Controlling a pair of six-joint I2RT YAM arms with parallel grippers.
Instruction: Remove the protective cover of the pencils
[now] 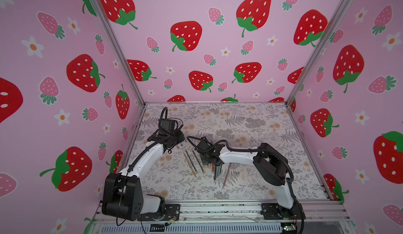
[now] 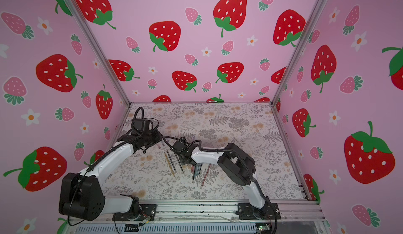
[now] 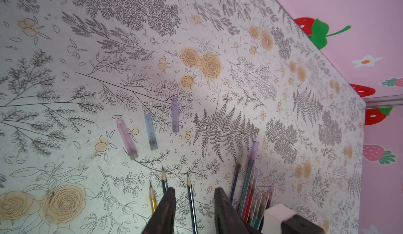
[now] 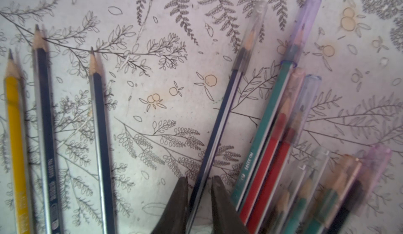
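Three uncapped pencils, yellow (image 4: pixel 16 141) and two dark blue (image 4: pixel 45 133), lie left of several pencils wearing clear tinted covers. My right gripper is low over a dark blue pencil (image 4: pixel 222 116) with a clear cover (image 4: pixel 257 15), its fingertips either side of the shaft; whether they grip it is unclear. Teal (image 4: pixel 264 129) and red (image 4: pixel 272 150) capped pencils lie beside it. My left gripper is part open, raised at the left over the table, nothing seen between its fingers.
Three loose covers, pink (image 3: pixel 127 138), blue (image 3: pixel 150 131) and purple (image 3: pixel 175 115), lie behind the uncapped pencils. The back and right of the patterned table (image 1: pixel 260 125) are clear.
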